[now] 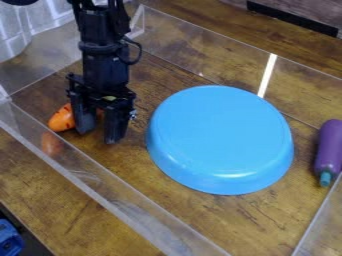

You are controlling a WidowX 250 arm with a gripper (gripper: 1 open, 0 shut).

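My black gripper [99, 118] is low over the wooden floor at the left of the camera view, right at an orange carrot [62, 117]. The carrot is partly hidden behind the dark fingers, and I cannot tell whether they are closed on it.
A large upturned blue bowl or lid [221, 138] lies just right of the gripper. A purple eggplant-like toy [330, 150] lies at the far right. Clear walls border the bin on the left and front. The wooden floor [214, 55] is clear toward the back.
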